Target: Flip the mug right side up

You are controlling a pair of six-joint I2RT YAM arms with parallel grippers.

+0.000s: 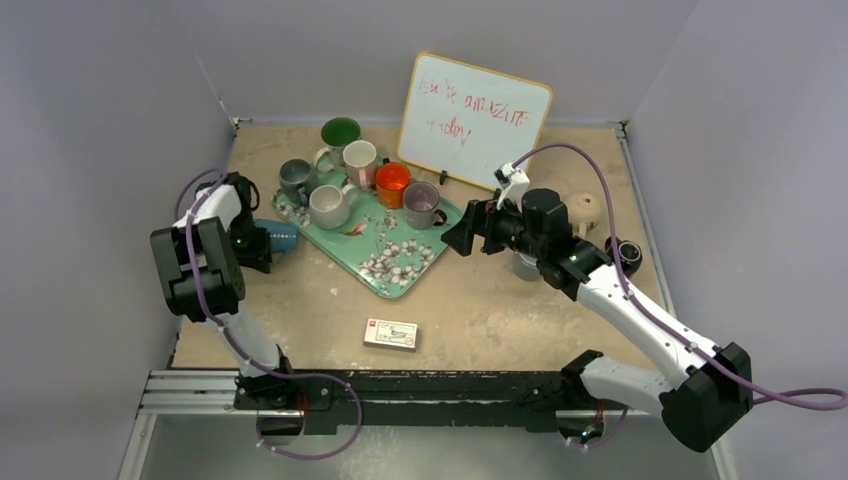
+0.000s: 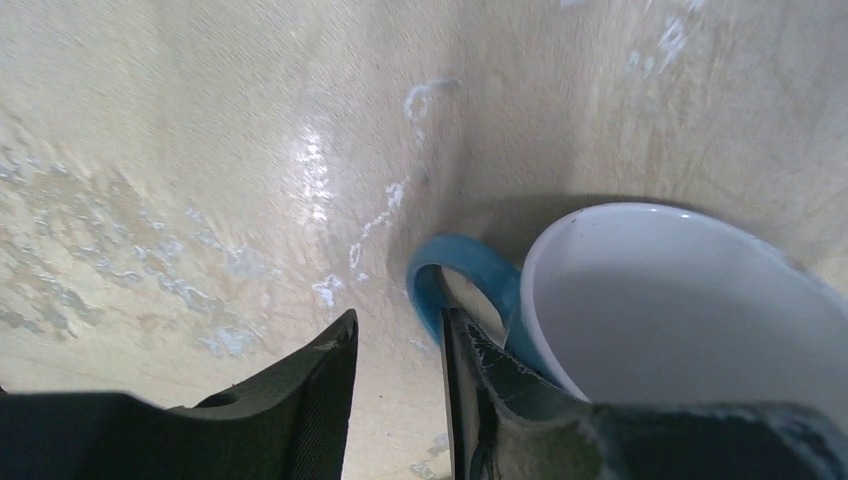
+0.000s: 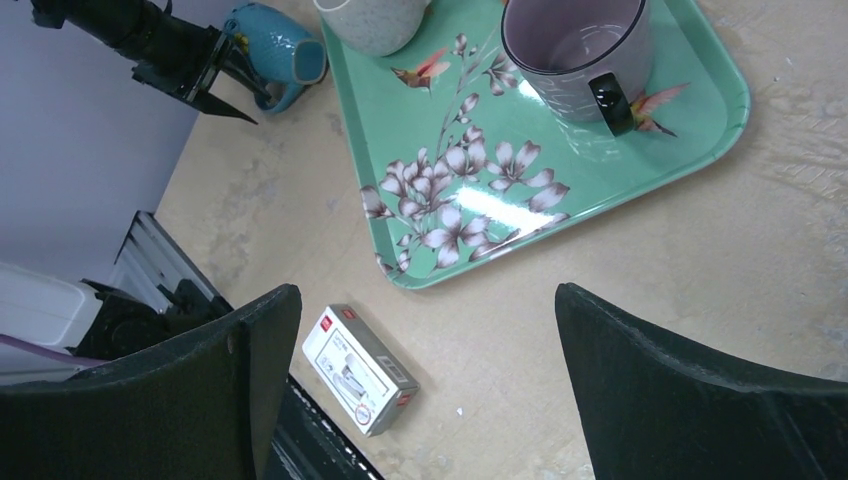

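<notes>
The blue mug (image 1: 279,237) lies on its side on the tabletop, left of the green tray, as the right wrist view also shows (image 3: 272,47). In the left wrist view its white inside (image 2: 680,310) fills the lower right and its handle (image 2: 450,252) rests near the table. My left gripper is part open at the handle, one finger beside it; nothing clear shows held. My right gripper is open above the table, right of the tray, with nothing between its fingers.
The tray (image 1: 380,275) holds several mugs at the back. A small box (image 1: 390,335) sits at the front. A whiteboard (image 1: 475,110) leans at the back; a dark mug (image 1: 628,256) and other items stand at the right. The front middle is mostly clear.
</notes>
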